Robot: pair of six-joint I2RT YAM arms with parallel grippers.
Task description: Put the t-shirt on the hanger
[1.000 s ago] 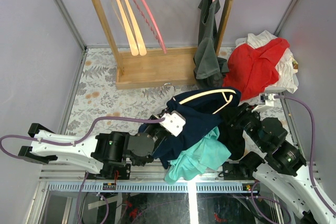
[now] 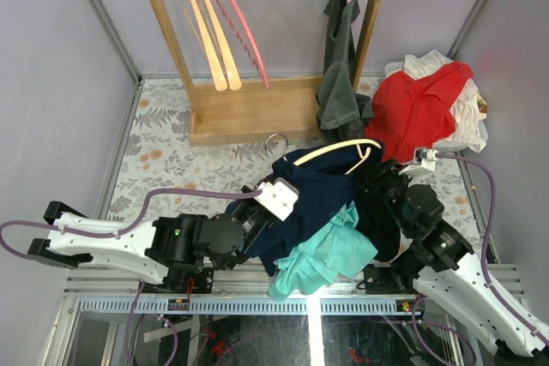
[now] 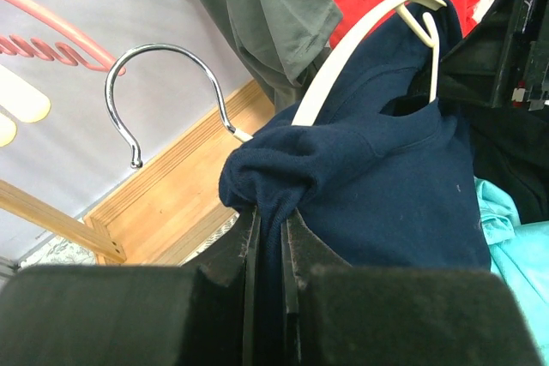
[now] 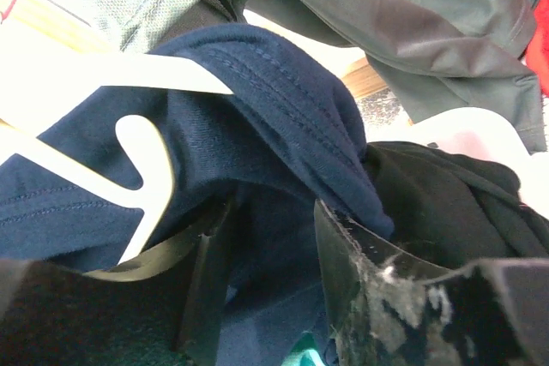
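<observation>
The navy t shirt [image 2: 310,199] is bunched around a cream hanger [image 2: 336,150]. In the left wrist view, the hanger's metal hook [image 3: 163,49] sticks out past the collar and one arm of the hanger runs inside the cloth. My left gripper is shut on a fold of the shirt just below the hook. In the right wrist view, the hanger's arm end [image 4: 184,75] tucks under the shirt's hemmed edge [image 4: 296,113]. My right gripper stands part open over navy cloth, its fingers apart; whether it grips any cloth does not show.
A teal garment [image 2: 322,255] and black cloth lie under and beside the shirt. Red cloth [image 2: 420,109] is piled at the right. Behind stands a wooden rack [image 2: 253,109] with hangers and a dark green garment [image 2: 339,66]. Patterned floor is free at the left.
My right gripper has shifted slightly leftward, and the shirt's right edge with the hanger's end has moved a little left with it. The left arm has moved slightly left.
</observation>
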